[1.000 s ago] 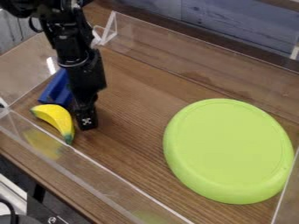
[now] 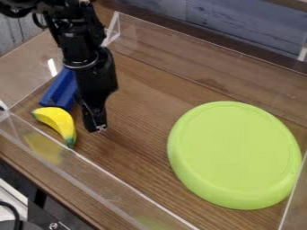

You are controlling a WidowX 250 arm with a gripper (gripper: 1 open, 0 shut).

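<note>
The black gripper [image 2: 92, 121] reaches down from the upper left to just above the wooden table, right of a yellow banana [image 2: 56, 122]. Behind the banana lies a blue block [image 2: 57, 92], partly beside the gripper's body. Whether the fingers are open or shut is hard to make out, and nothing clearly shows between them. A large lime-green round plate or lid [image 2: 234, 154] lies flat at the right.
Clear plastic walls edge the wooden tabletop [image 2: 180, 72]. The middle and back of the table are bare. A grey-blue plank wall stands behind at the upper right.
The gripper has shifted slightly, mostly about its fingertips, over the last second. The banana, blue block and green disc look unchanged.
</note>
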